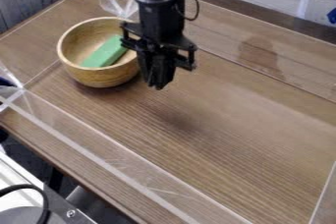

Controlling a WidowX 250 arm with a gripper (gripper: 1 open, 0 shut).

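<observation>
A wooden bowl [82, 46] sits at the upper left of the table, holding a green block [108, 51]. My black gripper [160, 79] hangs just right of the bowl, pointing down, shut, with nothing visible between its fingers.
The wooden table [223, 140] is clear to the right and front. A clear plastic panel runs along its left side. A white object [315, 2] is at the back right edge, and grey equipment [39, 208] lies beyond the table's lower left.
</observation>
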